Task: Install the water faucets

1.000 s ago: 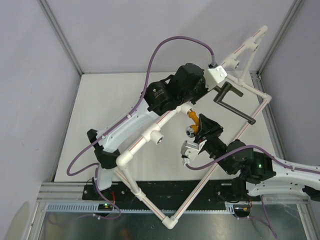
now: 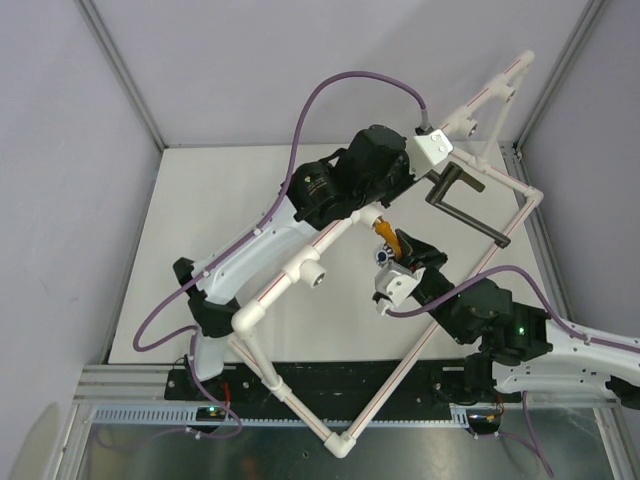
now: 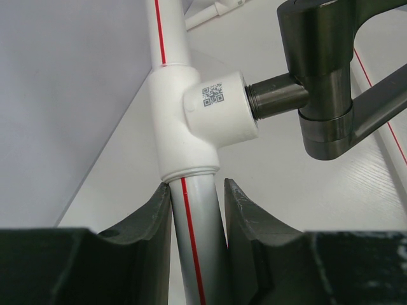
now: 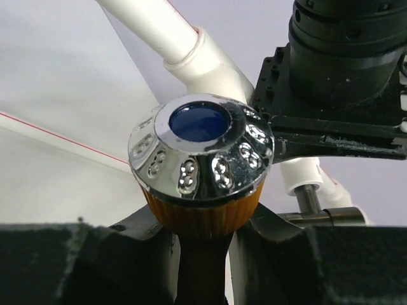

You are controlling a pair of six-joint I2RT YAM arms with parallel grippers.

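Note:
An orange faucet (image 2: 388,235) with a chrome, blue-centred cap sits at a tee on the diagonal white pipe (image 2: 333,232). My right gripper (image 2: 405,255) is shut on it from below right; in the right wrist view the chrome cap (image 4: 200,150) faces the camera above the fingers. My left gripper is around the white pipe just below a tee (image 3: 172,127) in the left wrist view, its fingers close to either side. A black faucet (image 3: 327,95) is fitted into that tee's side outlet.
The white pipe frame continues to a lower corner (image 2: 339,444) and up to the back right. Both arms crowd the middle. The white board (image 2: 190,240) is clear on the left.
My right gripper and wrist have shifted slightly, turning the orange faucet's body, so less of its chrome end shows in the top view. The left arm looks unchanged.

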